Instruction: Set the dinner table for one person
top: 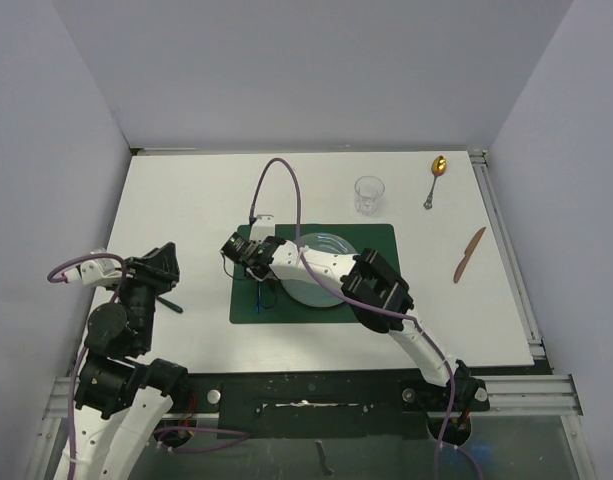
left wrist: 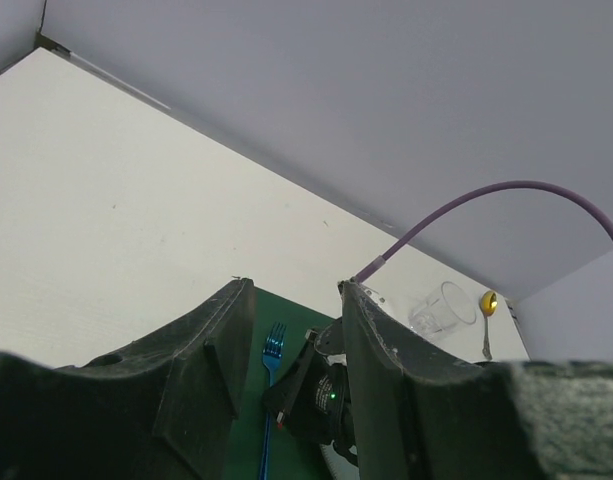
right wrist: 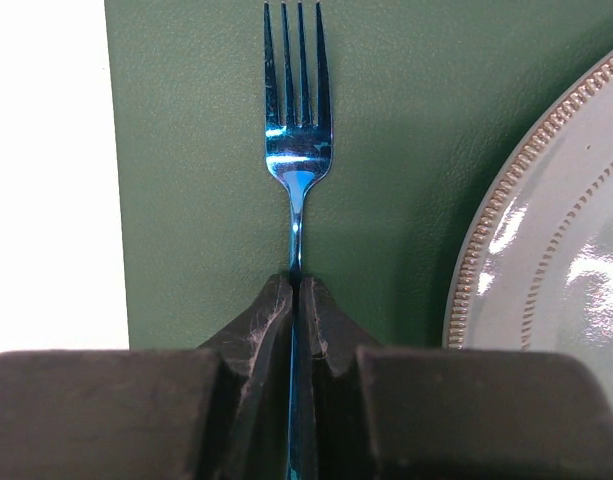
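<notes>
In the right wrist view my right gripper is shut on a blue fork (right wrist: 299,155), gripping its handle with the tines pointing away. The fork is over the left part of the green placemat (right wrist: 186,200), close to the plate (right wrist: 596,230); whether it touches the mat I cannot tell. From above, my right arm covers part of the plate (top: 331,243). At the table's left side, clear of the mat, my left gripper stands open with nothing between its fingers. A glass (top: 368,195), a gold spoon (top: 438,167) and a copper-coloured knife (top: 469,255) lie off the mat.
A small dark stick-like thing (top: 169,304) lies on the white table beside my left gripper. Grey walls enclose the back and sides. A purple cable (top: 297,200) arches above the right gripper. The table's back left and front right are bare.
</notes>
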